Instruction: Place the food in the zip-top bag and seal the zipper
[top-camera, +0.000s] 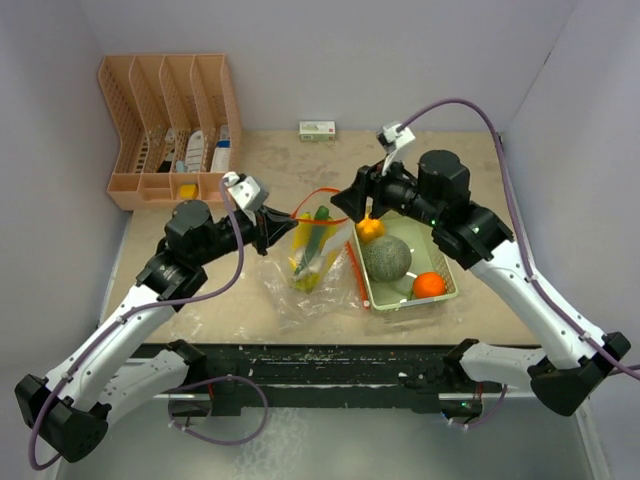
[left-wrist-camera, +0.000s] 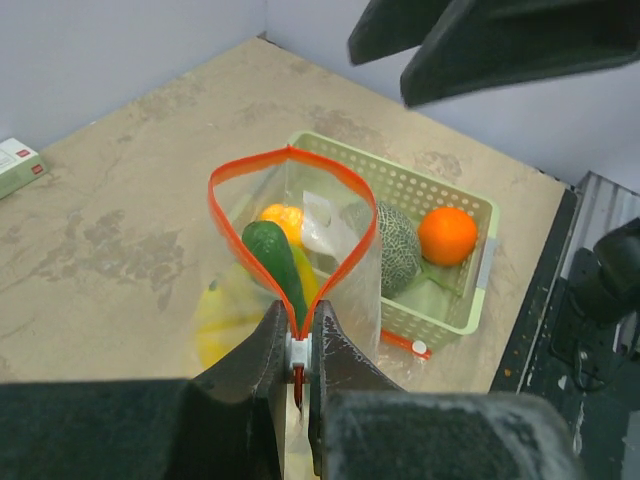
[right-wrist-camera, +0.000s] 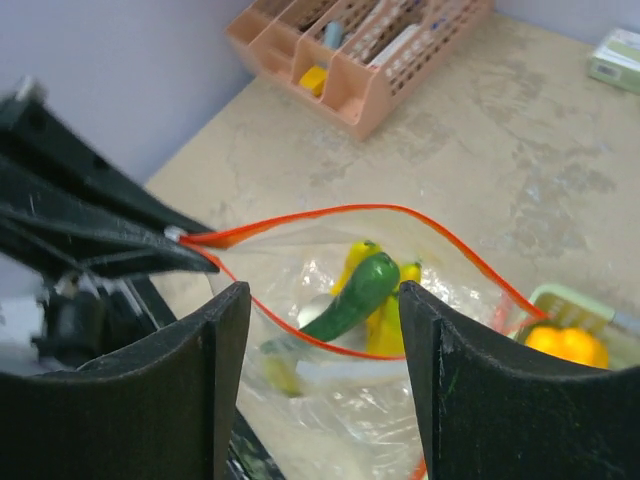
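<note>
The zip bag with orange zipper rim stands open at the middle, holding a cucumber and yellow produce. My left gripper is shut on one corner of the zipper rim. My right gripper is open above the bag's other side, with the rim between and beyond its fingers but not visibly held. Beside the bag, a green basket holds a melon, an orange and a yellow pepper.
A peach organizer with several items stands at back left, a small box at the back. The front of the table near the bag is clear apart from the bag's clear plastic.
</note>
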